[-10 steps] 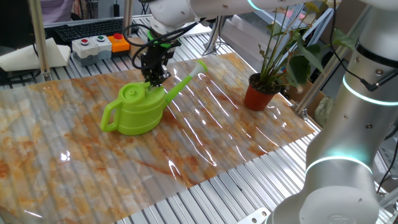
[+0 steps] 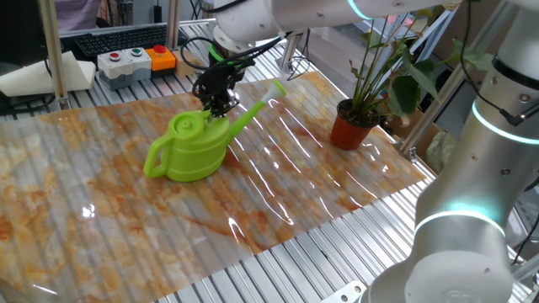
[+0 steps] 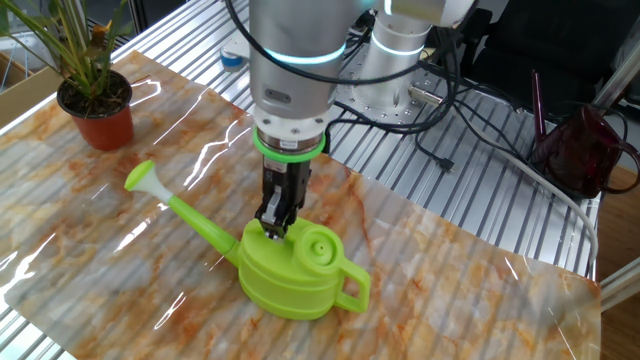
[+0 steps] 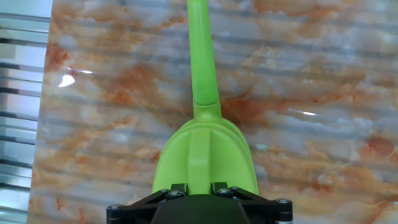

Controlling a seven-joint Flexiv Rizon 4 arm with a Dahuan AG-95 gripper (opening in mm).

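Note:
A bright green watering can [image 2: 195, 153] stands upright over the marbled sheet, its spout toward the potted plant. In the second exterior view the can [image 3: 290, 272] has its handle at the right and its pale-necked spout at the left. My gripper [image 3: 273, 230] points down onto its top. From the wrist, the black fingers [image 4: 179, 189] sit either side of the can's raised top bar [image 4: 199, 163], and the gripper is shut on it. Whether the can's base touches the sheet, I cannot tell.
A plant in a brown-red pot [image 2: 352, 126] stands near the sheet's far right edge. A dark red kettle [image 3: 580, 150] is off the sheet, beyond the cables. Button boxes [image 2: 126, 66] lie at the back left. Much of the marbled sheet [image 2: 76, 223] is bare.
The watering can and my gripper have shifted together a little to the right in exterior view 1, toward the plant. The pot has stayed where it was.

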